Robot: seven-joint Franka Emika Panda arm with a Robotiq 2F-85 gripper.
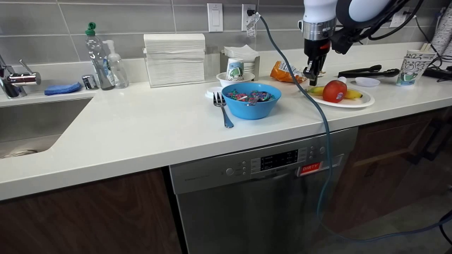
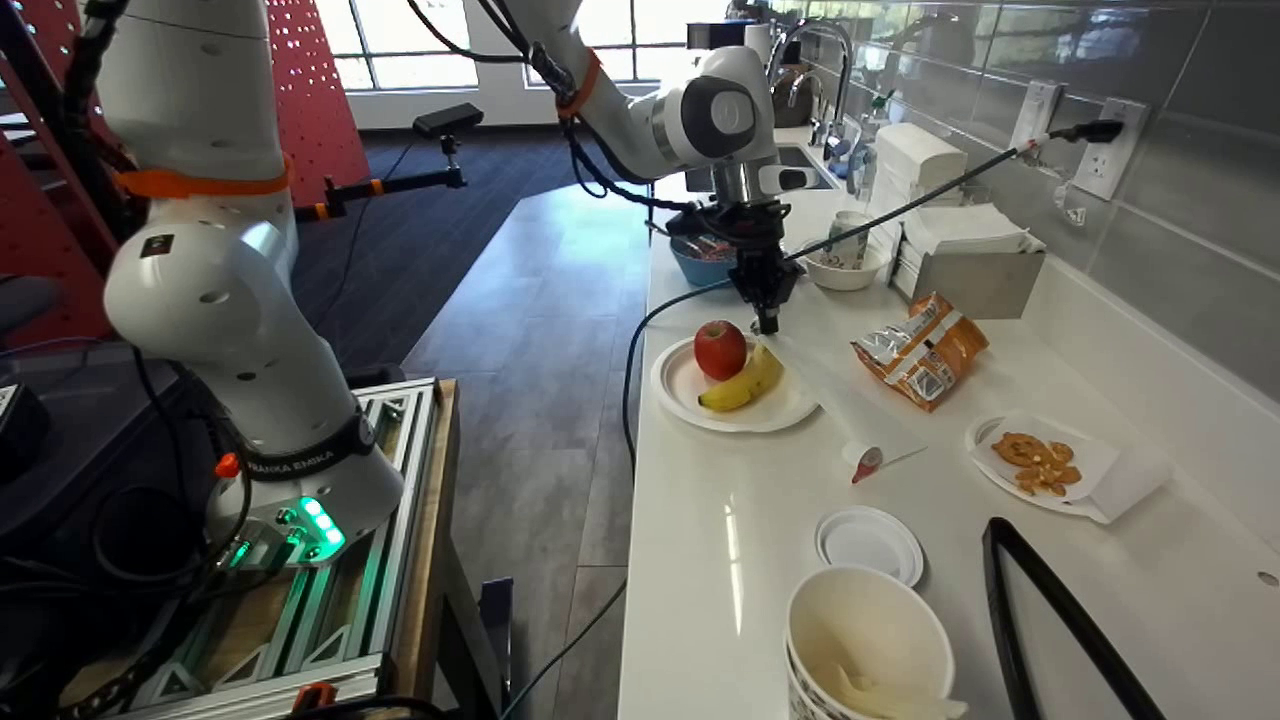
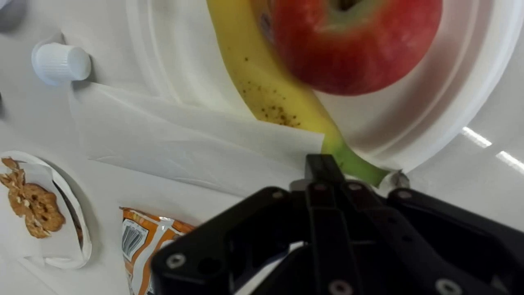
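Note:
My gripper is shut, with nothing seen between its fingers. In the wrist view its tip is close to the green stem end of a banana (image 3: 267, 81); whether they touch I cannot tell. Beside the banana, a red apple (image 3: 361, 41) shares the white plate (image 3: 484, 81). A long, flat white translucent piece (image 3: 196, 142) with a white ribbed cap (image 3: 61, 62) lies across the plate's edge and overlaps the banana, running towards my fingers. From the second exterior view, the gripper (image 2: 764, 324) hangs at the plate's far edge.
An orange snack bag (image 2: 926, 354) and a plate of cookies (image 2: 1038, 464) lie on the wall side. A blue bowl (image 1: 250, 106) and a fork (image 1: 223, 110) stand left of the plate. One cable (image 1: 326, 131) crosses near the arm. Counter towards the sink is clear only in front, with napkins, soap bottles and a sponge along the wall.

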